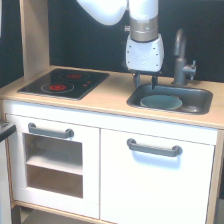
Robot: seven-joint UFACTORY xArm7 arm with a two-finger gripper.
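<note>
At the back left edge of the sink, my gripper [146, 80] points downward from the white arm. Its dark fingers stand apart, with nothing visible between them. A round grey-green dish [160, 102], perhaps a bowl or pan, lies in the dark sink basin [199, 102], to the right of and below the fingertips. The gripper appears not to touch the dish, though the small view leaves the exact distance unclear.
Behind the sink rises a dark faucet [180, 60], close to the gripper's right. A black stovetop [65, 82] occupies the left, with bare wooden counter [110, 92] between. Below are a handled white door [150, 185] and an oven compartment [52, 165].
</note>
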